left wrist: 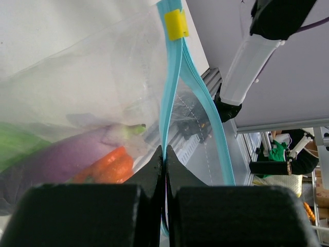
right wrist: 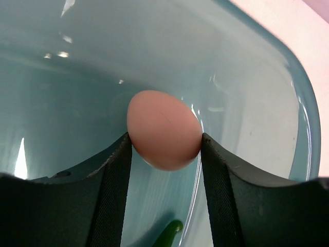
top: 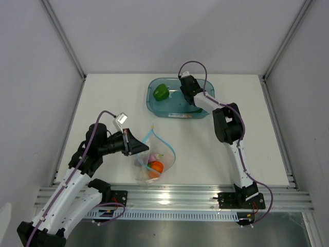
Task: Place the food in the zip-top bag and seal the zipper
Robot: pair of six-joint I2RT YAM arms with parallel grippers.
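The clear zip top bag (top: 168, 162) with its blue zipper stands open on the table. Inside it lie an orange pepper (top: 156, 167) and, in the left wrist view, an eggplant (left wrist: 77, 149) and something green (left wrist: 18, 146). My left gripper is shut on the bag's zipper edge. Over the right side of the blue-green bin (top: 175, 114) reaches my right gripper. A pinkish-brown egg (right wrist: 163, 128) sits between its fingertips, which appear to touch both sides; whether they grip it cannot be told.
A green bell pepper (top: 161, 92) lies at the bin's left. Below the egg, the tip of a slim green item (right wrist: 169, 234) shows on the bin floor. Bare table lies right of the bag.
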